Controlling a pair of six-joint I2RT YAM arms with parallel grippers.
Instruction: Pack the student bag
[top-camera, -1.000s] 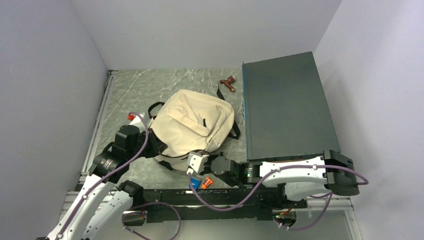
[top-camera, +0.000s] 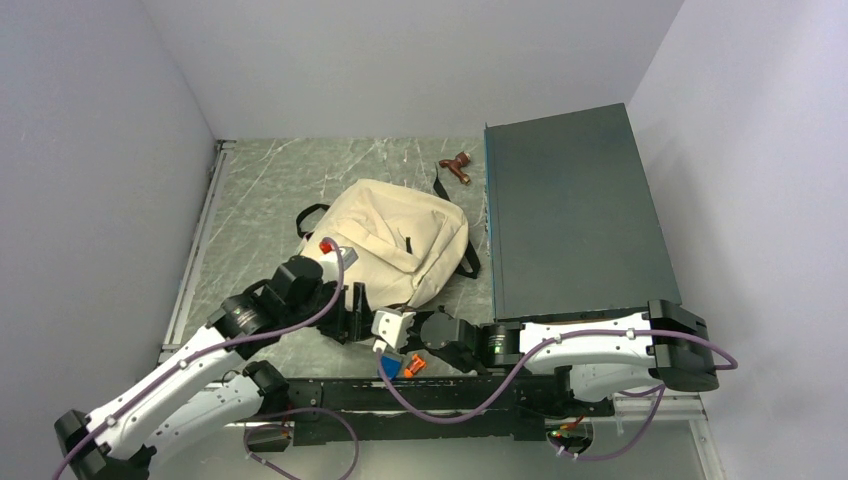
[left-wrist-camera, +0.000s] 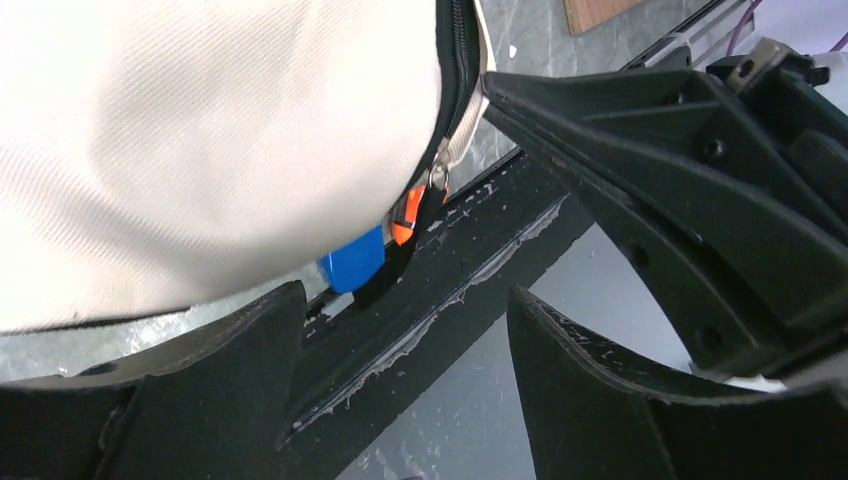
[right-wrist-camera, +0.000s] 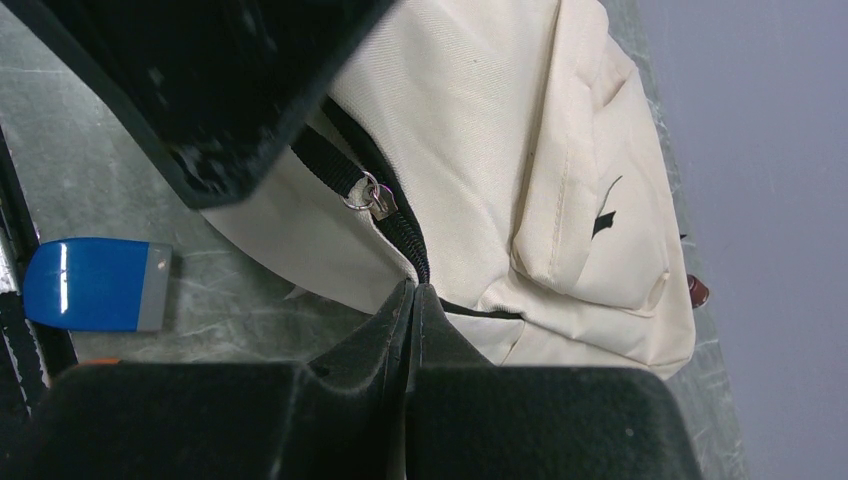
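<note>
A cream bag (top-camera: 380, 230) with black straps lies on the grey table. My left gripper hangs open over its front edge, above the zipper (left-wrist-camera: 460, 70) and its ring pull. My right gripper is shut at the end of the zipper opening, its tips on the fabric edge by the slider (right-wrist-camera: 383, 203); whether cloth is between them is unclear. A blue object (right-wrist-camera: 90, 285) lies on the table in front of the bag, beside an orange object (top-camera: 415, 367).
A dark panel (top-camera: 570, 210) fills the right side. A brown wooden object (top-camera: 456, 165) lies at the back. The table left of and behind the bag is clear. The front edge has a black rail.
My left gripper has moved right along the bag's front toward the right gripper. The right arm looks unchanged, and the bag has barely changed.
</note>
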